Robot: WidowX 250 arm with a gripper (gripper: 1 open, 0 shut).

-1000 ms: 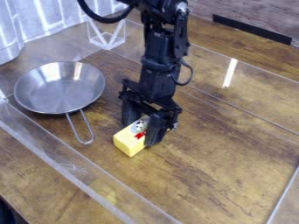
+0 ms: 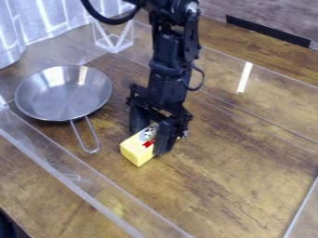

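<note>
A black robot arm reaches down from the top centre to the table. Its gripper [image 2: 156, 130] is low over the wood, shut on a small yellow box [image 2: 139, 151] that has a white and red label near its upper part. The fingertips partly cover the box, which sits at or very near the table surface.
A metal pan [image 2: 62, 91] with its handle pointing toward the front lies to the left of the gripper. A clear plastic stand [image 2: 112, 33] is at the back left. The wooden table [image 2: 243, 139] is clear on the right.
</note>
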